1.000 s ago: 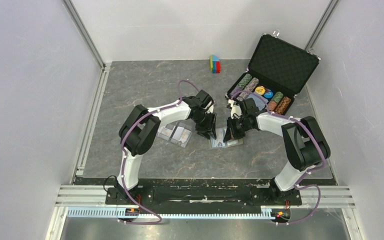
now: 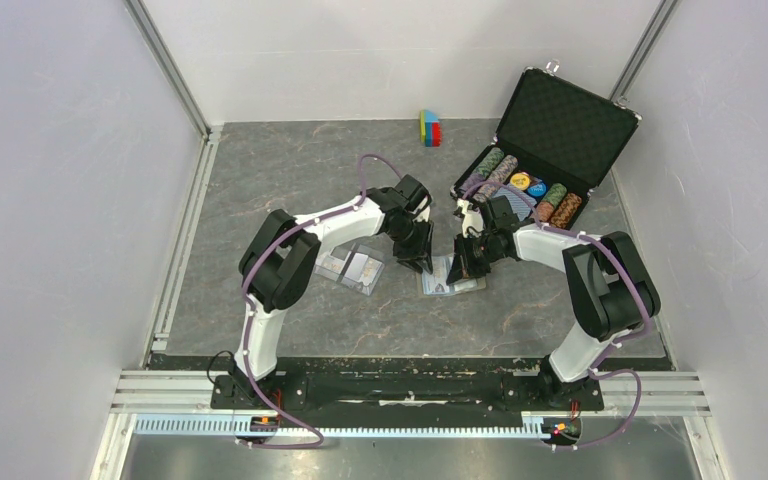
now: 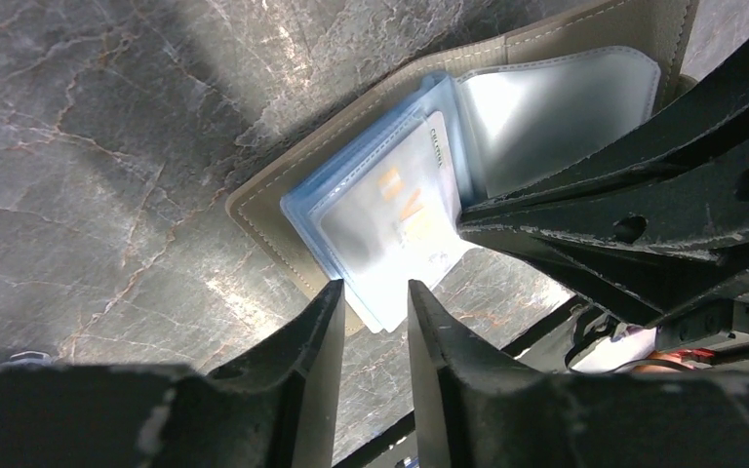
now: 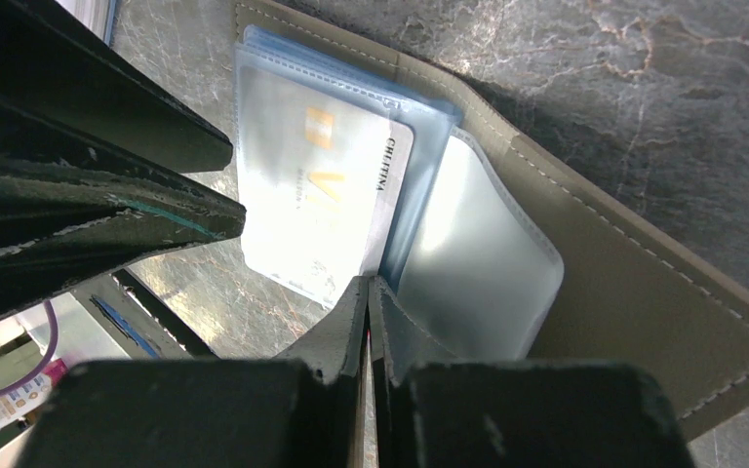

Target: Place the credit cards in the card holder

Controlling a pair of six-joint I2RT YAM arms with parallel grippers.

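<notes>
The card holder [image 3: 263,210], taupe with clear sleeves, lies open on the table. A white card with gold markings [image 4: 312,205] sits in or against a blue-edged sleeve. My right gripper is shut, its tips at the card's edge between the sleeves, nothing visible held. My left gripper is part open, its fingertips over the card's outer end, nothing clearly between them. In the top view both grippers crowd over the holder and hide part of it.
A clear tray with cards [image 2: 360,270] lies left of the holder. An open chip case [image 2: 565,130] is at back right, coloured blocks [image 2: 430,128] at the back. Free table lies at front and back left.
My left gripper has shifted slightly up and toward the back of the table over the last second. The right arm looks unchanged.
</notes>
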